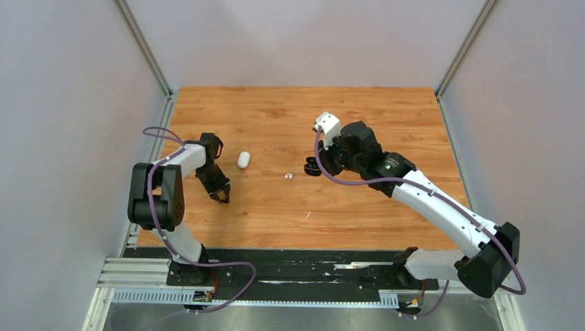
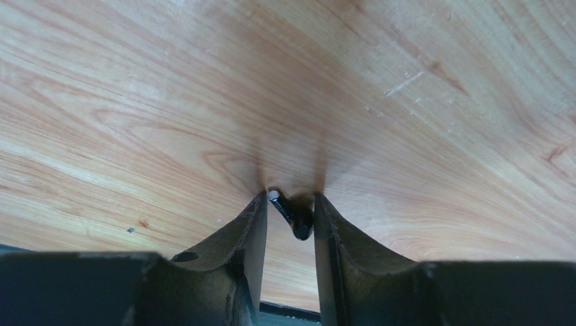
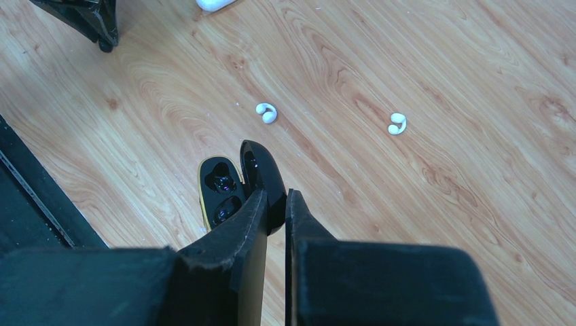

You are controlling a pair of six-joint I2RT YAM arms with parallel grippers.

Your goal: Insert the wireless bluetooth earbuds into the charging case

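Note:
A small black earbud (image 2: pixel 293 216), with a short stem, lies between the fingertips of my left gripper, its thick end against or close to the right-hand finger. Those fingers stand part open, low over the table; whether both touch the earbud cannot be told. My right gripper is shut on the black charging case (image 3: pixel 222 192), gripping it by the upright lid (image 3: pixel 264 178). The case is open, with two dark, glossy wells facing the camera; their contents are hard to make out. From above, the case (image 1: pixel 312 166) shows at the right gripper's tip.
A white case (image 1: pixel 243 160) lies right of the left arm. White clip-shaped earbuds rest on the table, a near one (image 3: pixel 267 113) and a farther one (image 3: pixel 397 124). Between the arms the front of the table is mostly bare.

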